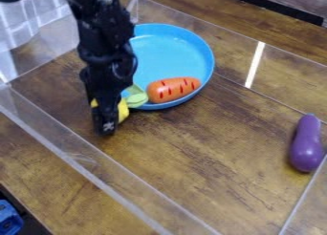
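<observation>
My black gripper (pixel 105 110) is lowered over a yellow round object (pixel 119 112) at the left edge of a blue bowl (pixel 179 48), hiding most of it. Whether the fingers are closed on it is unclear. An orange toy carrot (pixel 173 88) with dark stripes lies in the bowl, with a pale green piece beside it.
A purple eggplant (pixel 307 143) lies at the right on the wooden table (pixel 217 172). Clear transparent barriers run along the left and right. A small blue object (pixel 8 218) is at the bottom left corner. The centre of the table is free.
</observation>
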